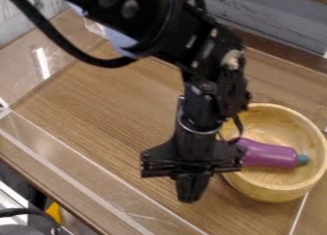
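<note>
My black gripper (192,186) hangs low over the wooden surface, just left of a yellow bowl (281,124). Its fingertips point down and are shut, with nothing seen between them. A purple toy eggplant (271,155) lies inside the bowl, partly behind the gripper's right side.
The wooden table (96,115) is clear to the left and behind the arm. A pale wall runs along the back and left edges. A small yellow object (53,211) and a black cable sit at the lower left, off the wood.
</note>
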